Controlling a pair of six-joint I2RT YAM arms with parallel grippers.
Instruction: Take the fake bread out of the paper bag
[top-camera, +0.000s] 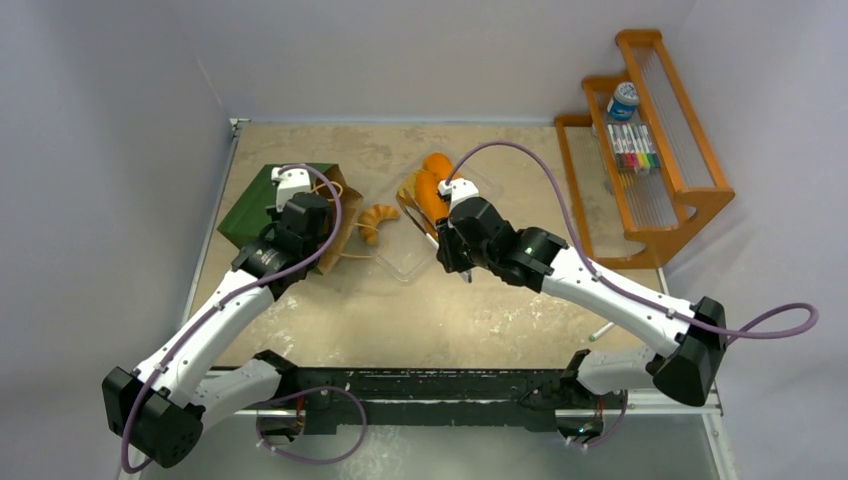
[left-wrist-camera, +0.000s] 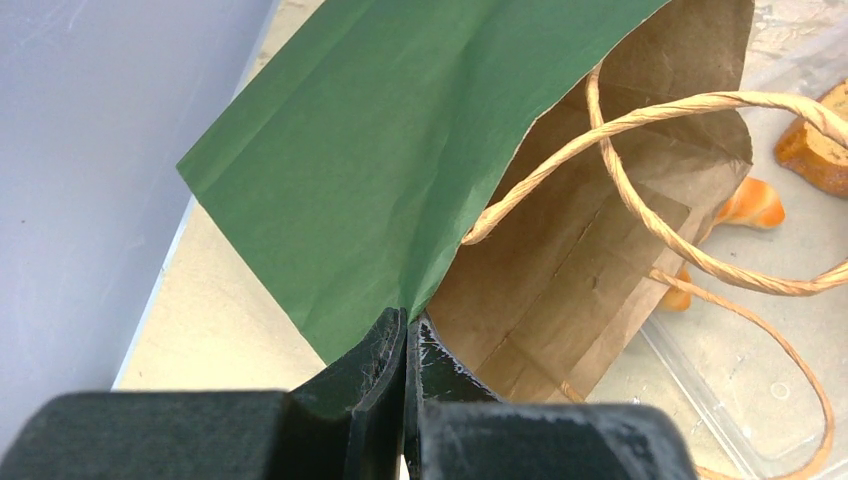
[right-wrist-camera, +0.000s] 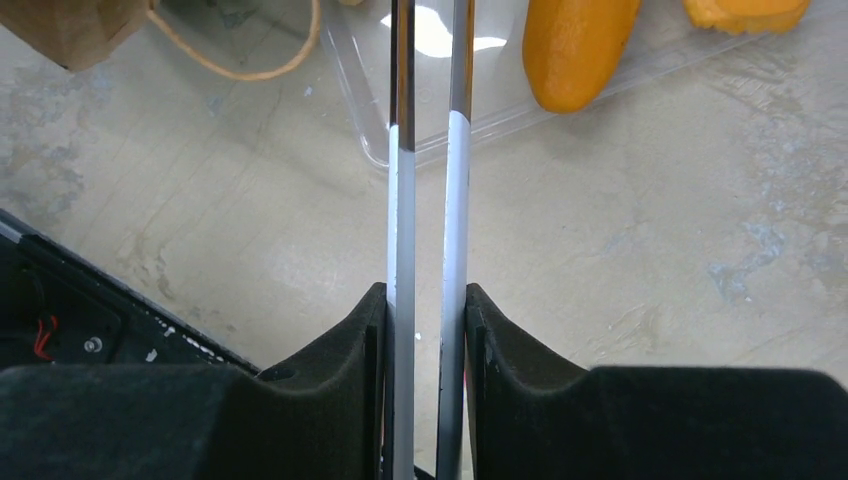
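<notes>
The green paper bag (top-camera: 242, 210) with brown inside and rope handles lies on its side at the left. My left gripper is shut at the bag's rim; the bag's interior shows no bread in the left wrist view. A croissant (top-camera: 376, 215), a bread slice (left-wrist-camera: 815, 145) and orange loaves (top-camera: 430, 195) lie on a clear plastic tray (top-camera: 403, 268) outside the bag. My right gripper is over the tray, part open, with a pair of tongs held between its fingers.
A wooden rack (top-camera: 660, 240) with markers and a jar stands at the right. Walls edge the table at the back and sides. The front table surface (top-camera: 470, 330) is mostly clear.
</notes>
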